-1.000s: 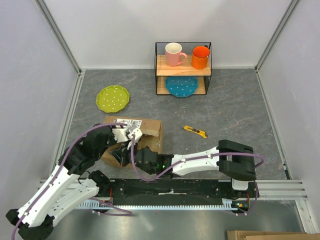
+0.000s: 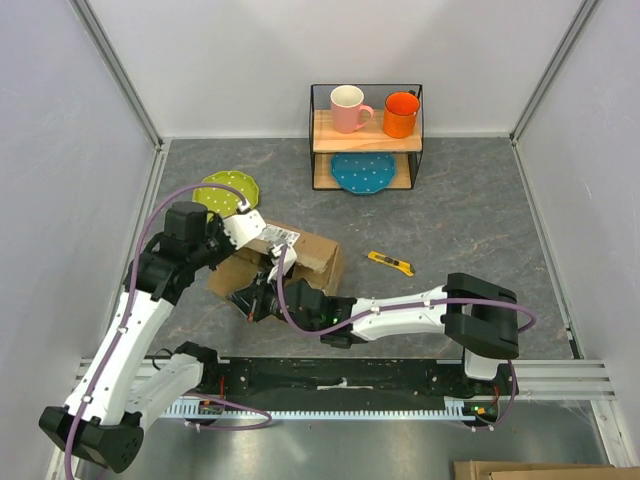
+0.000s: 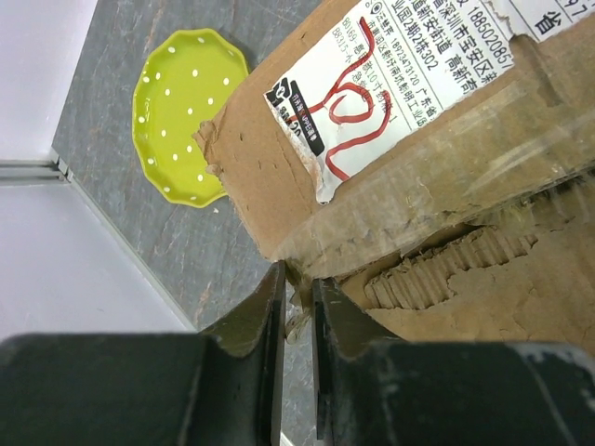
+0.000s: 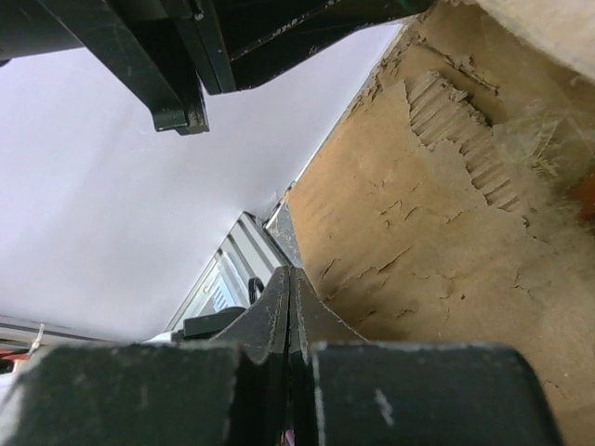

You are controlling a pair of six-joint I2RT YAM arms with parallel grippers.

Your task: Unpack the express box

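The brown cardboard box sits at a slant on the left of the table, partly behind both arms. Its labelled flap reaches my left gripper, whose fingertips stand slightly apart with torn cardboard and tape between them. Whether they pinch it firmly does not show. My right gripper is shut, with nothing seen between its tips, in front of a torn cardboard panel. At the right wrist view's right edge a bit of something orange shows beside clear tape; the box's contents are otherwise hidden.
A green dotted plate lies behind the box, partly covered by the left arm. On the right rests a yellow cutter. A small shelf at the back holds two mugs and a blue plate. The table's far right side is clear.
My left arm has moved up and right, over the green plate's edge; the right gripper has shifted slightly right.
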